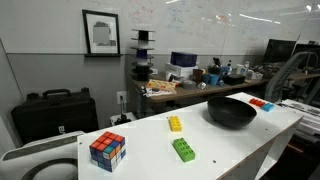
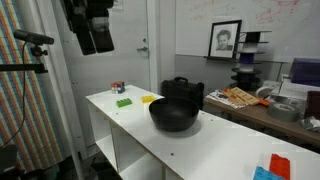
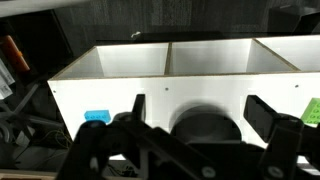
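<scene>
My gripper is open, its two dark fingers spread wide with empty space between them in the wrist view. In exterior view 2 the arm's dark end hangs high at the upper left, well above the table. Below it, the black bowl (image 2: 174, 114) rests on the white table (image 2: 215, 150). A green brick (image 1: 184, 150), a yellow brick (image 1: 175, 124) and a multicoloured cube (image 1: 108, 151) lie at the table's left side in exterior view 1. Toward the other end are a red block (image 2: 280, 166) and a blue block (image 2: 266, 174).
Open white compartments (image 3: 208, 58) run along the table's side in the wrist view. Behind the table stand a black case (image 1: 55, 114) and a wooden bench with tools and boxes. Bare tabletop separates the bowl from the red and blue blocks.
</scene>
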